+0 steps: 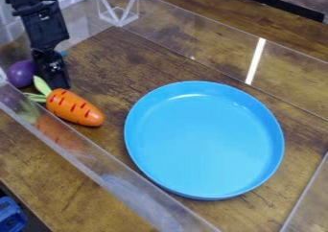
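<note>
At the upper left, the black gripper reaches down from the top edge, its lower end low over the wooden floor between a purple round object and an orange toy carrot with green leaves. Whether its fingers are open or shut, or hold anything, is too dark and small to tell. A large light blue plate lies on the right.
Clear plastic walls surround the wooden floor, close along the left and lower left. A small blue item shows behind the gripper, and a blue object lies outside at the bottom left. Bare floor spans the upper middle.
</note>
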